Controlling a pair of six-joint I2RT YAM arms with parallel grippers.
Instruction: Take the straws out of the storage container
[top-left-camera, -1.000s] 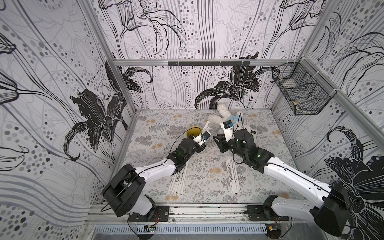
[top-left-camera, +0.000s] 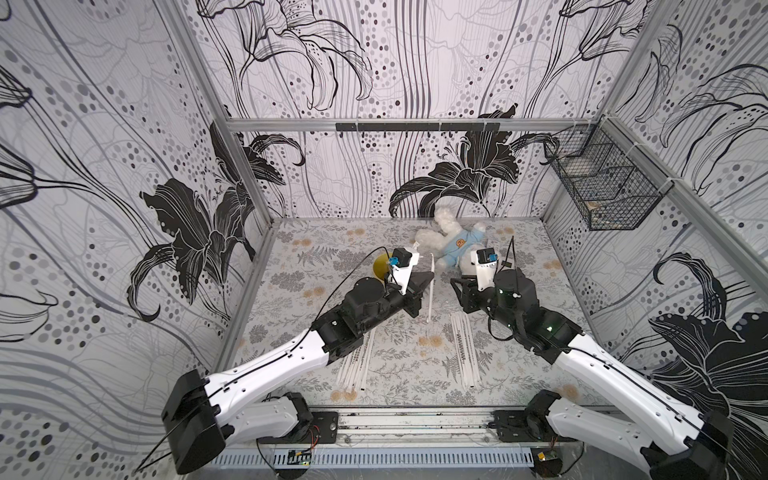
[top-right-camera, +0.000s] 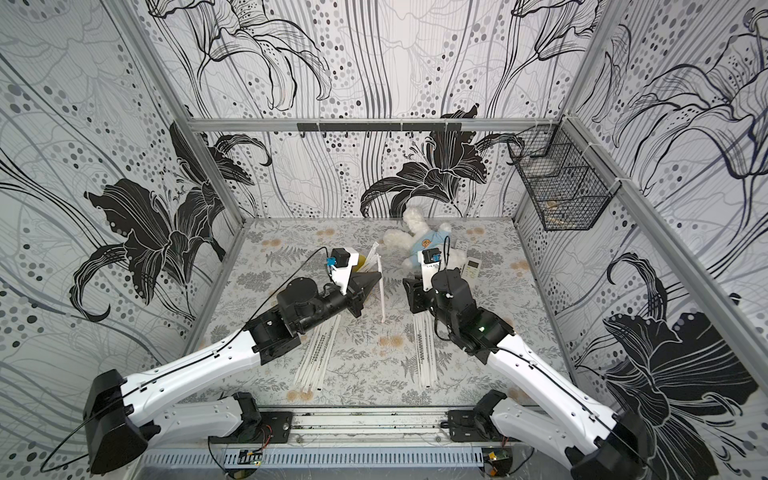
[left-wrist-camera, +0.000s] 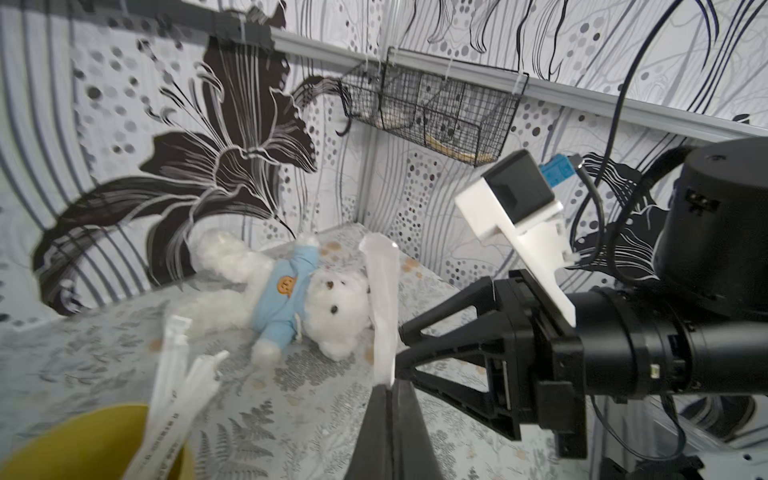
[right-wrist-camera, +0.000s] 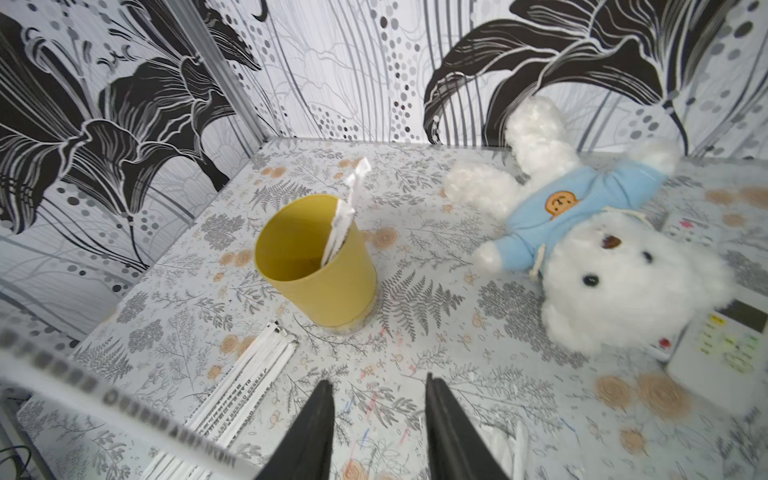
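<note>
Upright at the tip of my shut left gripper is a white wrapped straw (left-wrist-camera: 385, 304), pinched between the fingers; in the top left view the straw (top-left-camera: 431, 300) also extends below the tips. My right gripper stands part open beside it, its fingers apart with nothing seen between them. In the left wrist view, the right fingertips (left-wrist-camera: 405, 334) appear close beside the held straw; contact cannot be judged. A yellow cup (right-wrist-camera: 328, 280), the storage container, stands at the back left with a few wrapped straws (right-wrist-camera: 344, 220) leaning on its rim.
Straws lie in a left bunch (top-left-camera: 357, 364) and a right bunch (top-left-camera: 464, 352) on the front of the table. A plush bear (right-wrist-camera: 592, 240) and a pale remote (right-wrist-camera: 720, 352) lie at the back right. A wire basket (top-left-camera: 612, 180) hangs on the right.
My left gripper has swung from the yellow cup toward the right with a straw in it. The right arm has moved slightly to the right.
</note>
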